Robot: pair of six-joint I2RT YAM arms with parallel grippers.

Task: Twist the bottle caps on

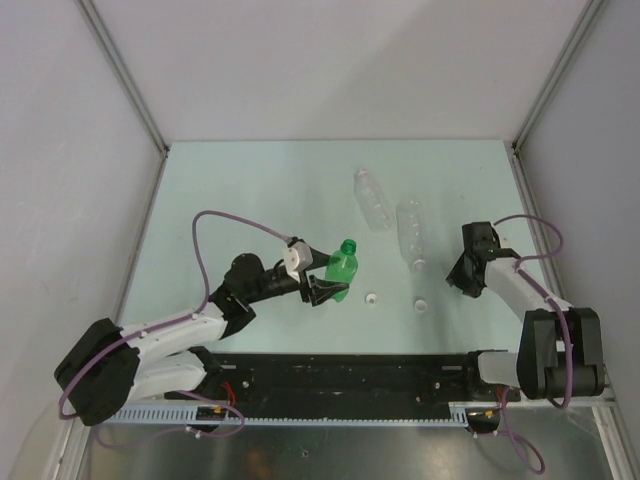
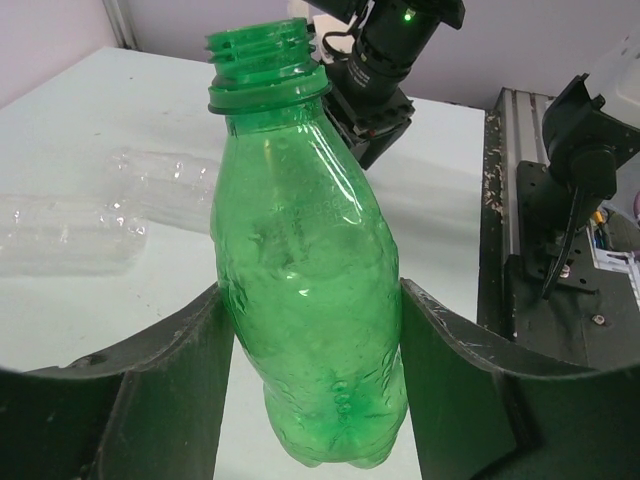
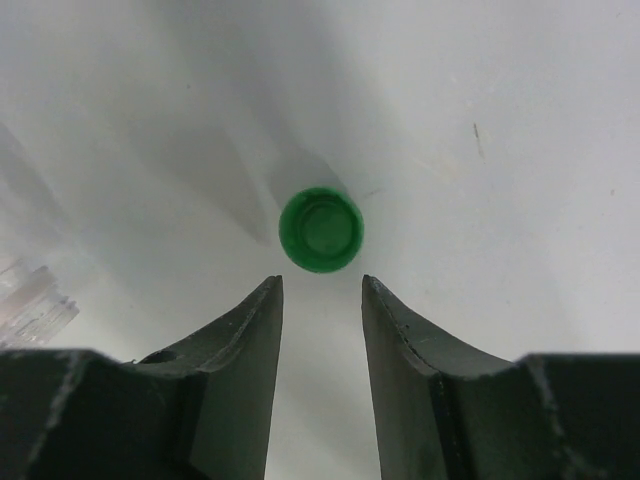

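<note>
My left gripper [image 1: 325,285] is shut on an uncapped green bottle [image 1: 341,262] [image 2: 305,260], held nearly upright. My right gripper [image 1: 458,285] is at the table's right side, fingertips a narrow gap apart with nothing seen between them. A green cap [image 3: 321,229] lies just beyond those fingertips; it is hidden in the top view. Two pale caps, one small [image 1: 371,298] and one larger [image 1: 420,305], lie near the front middle.
Two clear bottles [image 1: 372,200] [image 1: 411,235] lie on their sides at the back middle right of the table. The back left is clear. A dark strip runs along the front edge.
</note>
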